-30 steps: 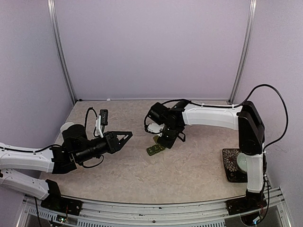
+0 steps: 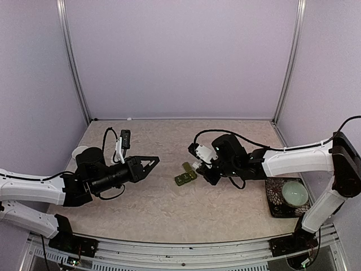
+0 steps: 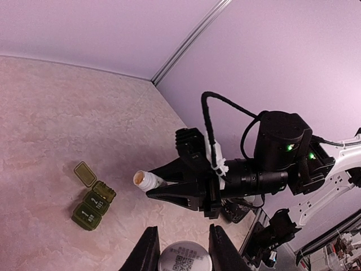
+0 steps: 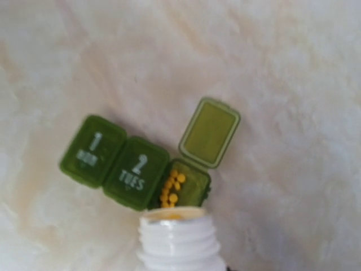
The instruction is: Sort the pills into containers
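Observation:
The green pill organizer (image 4: 135, 172) lies on the table. Lids 1 and 2 are closed; the third lid (image 4: 210, 133) stands open, with several small yellow pills (image 4: 171, 186) in that compartment. A white bottle (image 3: 148, 180) is held by my right gripper, shut on it, its open mouth facing left towards the organizer. Something yellow shows inside the mouth in the right wrist view. My left gripper is shut on a white domed piece (image 3: 184, 258), which looks like a cap, well left of the organizer in the top view.
A black patterned basket (image 2: 276, 197) with a pale green bowl (image 2: 294, 193) in it stands at the right edge. A white round object (image 2: 79, 151) sits behind the left arm. Bare table lies in front of and behind the organizer.
My right gripper has moved right with the bottle, away from over the organizer, uncovering more of it in the top view. The left arm has barely moved.

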